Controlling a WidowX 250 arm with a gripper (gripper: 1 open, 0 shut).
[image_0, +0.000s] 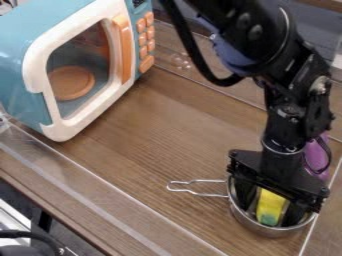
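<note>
A steel pot (267, 228) with a wire handle (198, 189) sits at the lower right of the wooden counter. My black gripper (273, 188) reaches down into the pot from above, around a yellow and green block (270, 207) inside it. The fingers are mostly hidden by the gripper body and the pot, so I cannot see whether they hold the block.
A toy microwave (74, 75) in blue and white stands at the upper left, its orange plate showing inside. A purple object (318, 155) lies behind my arm on the right. The middle and lower left of the counter are clear.
</note>
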